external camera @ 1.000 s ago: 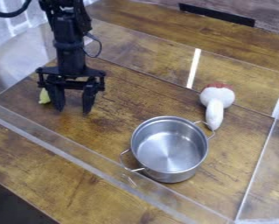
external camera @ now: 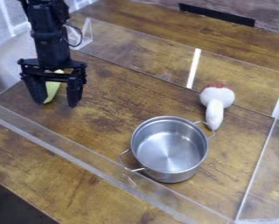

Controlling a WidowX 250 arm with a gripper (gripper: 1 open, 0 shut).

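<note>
My black gripper [external camera: 52,87] is low over the wooden table at the left, its fingers apart and open. A yellow-green object [external camera: 58,82] sits at the gripper, partly hidden behind it; I cannot tell whether it lies between the fingers. A steel pot [external camera: 167,150] with side handles stands at the lower right. A white object with a red top [external camera: 216,103], long and rounded, lies to the right above the pot.
Clear plastic walls [external camera: 107,167] border the work area along the front, left and right. The middle of the wooden table [external camera: 129,96] is free.
My gripper has shifted left, toward the yellow-green object, and sits slightly higher in the view. The pot and white object have not moved.
</note>
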